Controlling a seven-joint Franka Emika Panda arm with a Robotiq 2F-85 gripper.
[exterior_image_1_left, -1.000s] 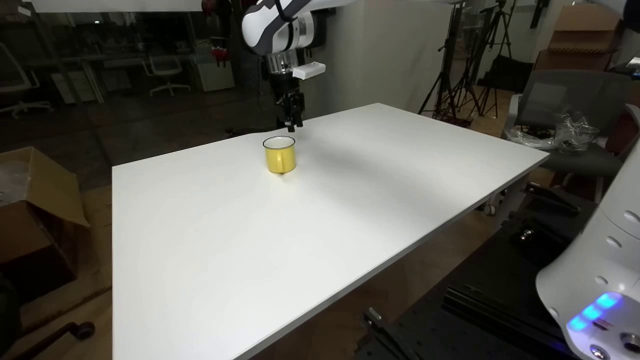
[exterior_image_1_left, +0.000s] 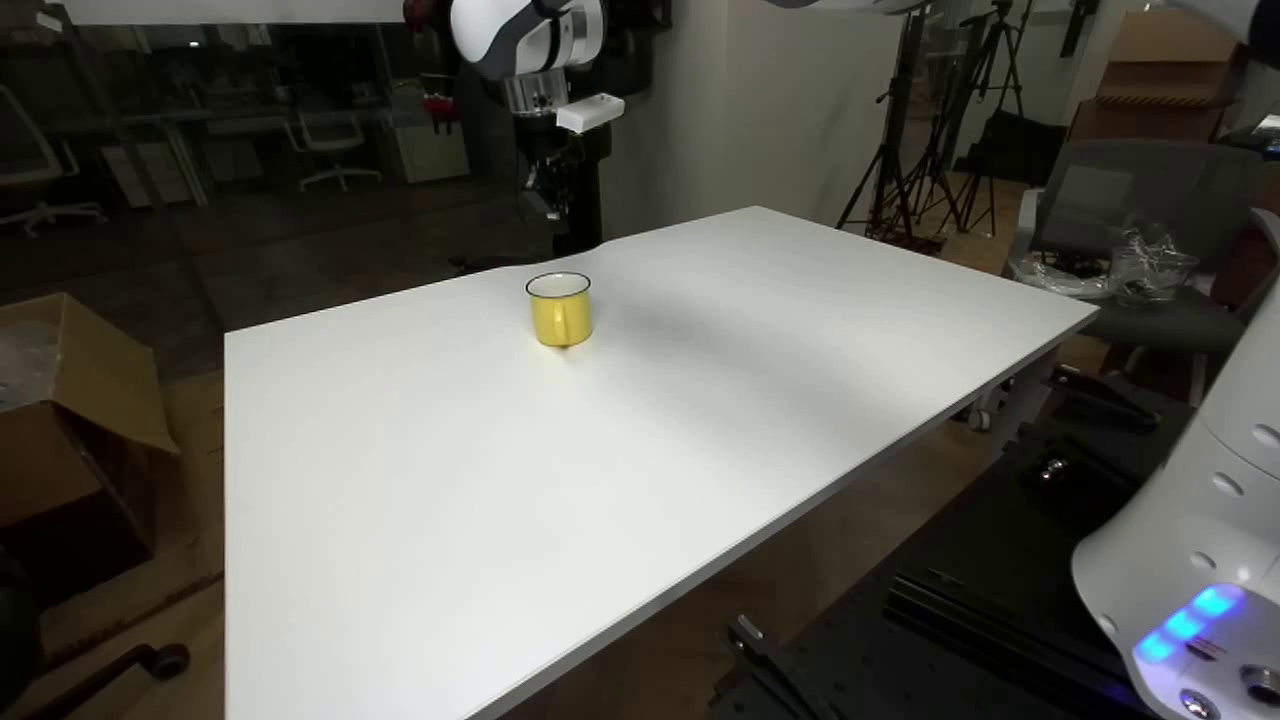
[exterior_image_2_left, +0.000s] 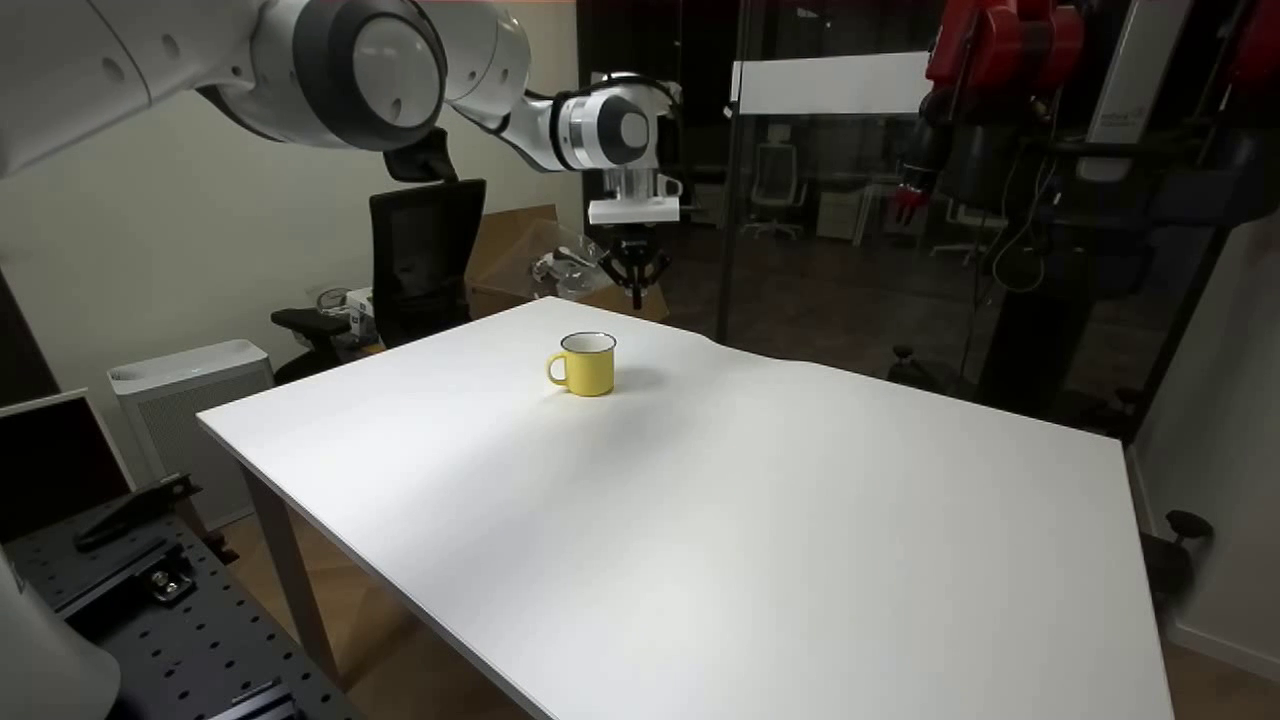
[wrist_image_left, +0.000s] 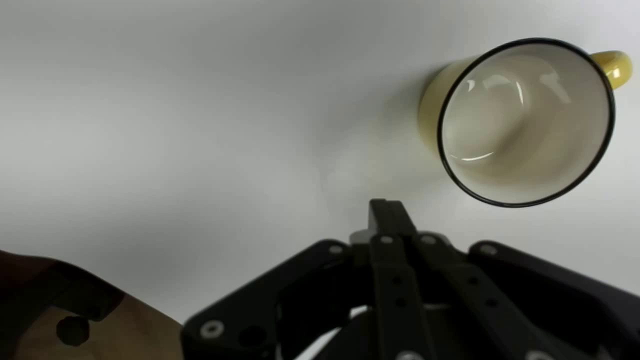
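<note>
A yellow enamel mug (exterior_image_1_left: 561, 319) with a white inside and a black rim stands upright on the white table (exterior_image_1_left: 504, 504). From above, in the wrist view, the mug (wrist_image_left: 528, 123) looks empty, and its handle points to the upper right. My gripper is shut, its black fingers together with nothing showing between them. It hangs above table height beside the mug, apart from it. In exterior view 2 the gripper (exterior_image_2_left: 636, 300) appears behind the mug (exterior_image_2_left: 589, 366), near the table's far edge.
Apart from the mug, the tabletop is bare, with wide free room. The table's far edge lies close by the mug. An office chair (exterior_image_2_left: 420, 258) and a cardboard box (exterior_image_2_left: 516, 240) stand beyond the table, off its surface.
In exterior view 1 my gripper has moved left and up, and its fingers, parted a second ago, are now shut. The mug has stayed in place.
</note>
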